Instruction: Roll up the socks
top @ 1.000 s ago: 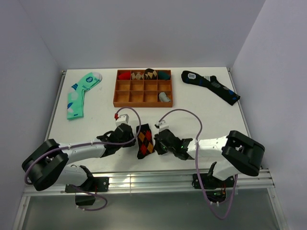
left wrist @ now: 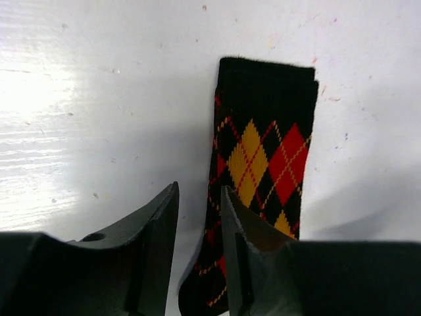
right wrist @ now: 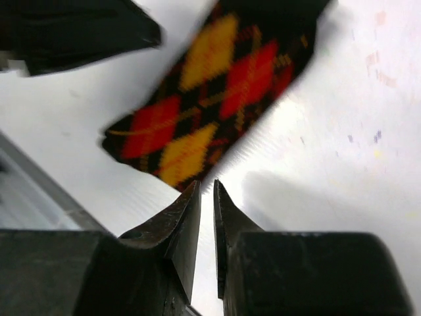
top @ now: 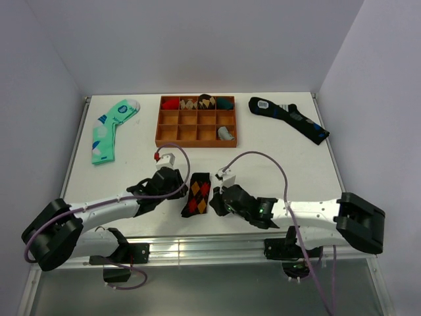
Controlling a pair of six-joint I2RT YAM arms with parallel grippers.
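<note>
A black sock with red and yellow argyle diamonds [top: 196, 195] lies flat between my two grippers, neatly doubled at its top edge in the left wrist view [left wrist: 260, 168]. My left gripper hovers at the sock's left side, part over it; whether anything is between its fingers is unclear. My right gripper is at the sock's right, apart from it, its fingertips a narrow gap apart with nothing between them.
A wooden grid box [top: 187, 133] at the back holds several rolled socks. Mint socks [top: 108, 135] lie at the back left, black socks [top: 289, 118] at the back right.
Both arms have drawn away from the sock, the right one to the right, the left slightly leftward. The sock lies straighter than a second ago.
</note>
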